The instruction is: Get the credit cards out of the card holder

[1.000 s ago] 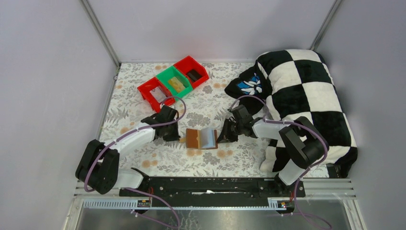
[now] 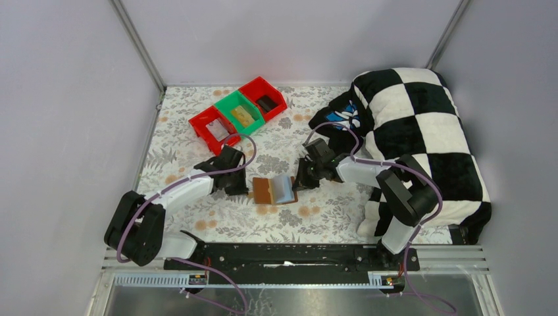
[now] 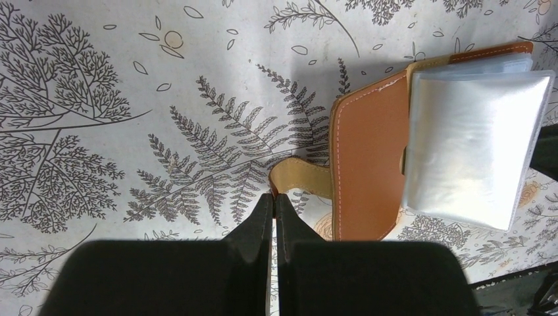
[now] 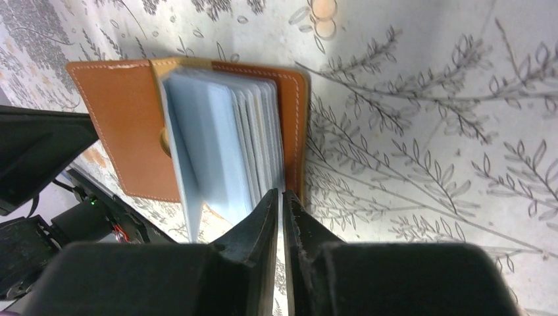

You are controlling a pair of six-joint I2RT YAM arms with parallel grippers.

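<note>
The brown card holder point(image 2: 262, 191) lies open between my grippers, its clear plastic sleeves point(image 3: 477, 145) over the right part. My left gripper is shut at the tip of the holder's tan strap point(image 3: 304, 176). My right gripper is shut at the edge of the sleeve stack point(image 4: 227, 145), apparently on a sleeve edge; the tips partly hide what is between them. In the right wrist view one sleeve stands partly raised on the left of the stack.
Red and green bins point(image 2: 239, 99) holding items stand at the back. A black-and-white checkered cushion point(image 2: 437, 128) fills the right side. The table's front left and middle back are fairly clear.
My right gripper has moved left and slightly up in the top view, onto the holder's right side. The holder has shifted slightly left. The left arm stays put.
</note>
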